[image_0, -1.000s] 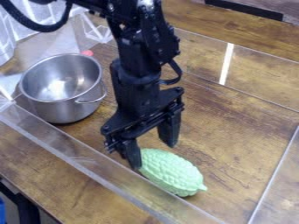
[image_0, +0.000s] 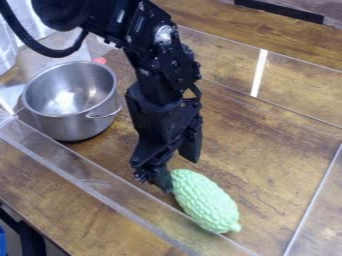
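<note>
A pale green, bumpy, elongated object (image_0: 205, 202) lies on the wooden floor of a clear-walled bin at the lower right. My black gripper (image_0: 170, 162) hangs over its upper left end, with a finger down by that end. Whether the fingers are open or shut on it I cannot tell.
A steel pot (image_0: 71, 100) with handles stands to the left. Clear walls (image_0: 100, 189) edge the work area at front and right. The wooden surface right of my gripper is clear.
My gripper has turned a little. The green object's upper end has swung round, so it now lies more steeply toward the lower right.
</note>
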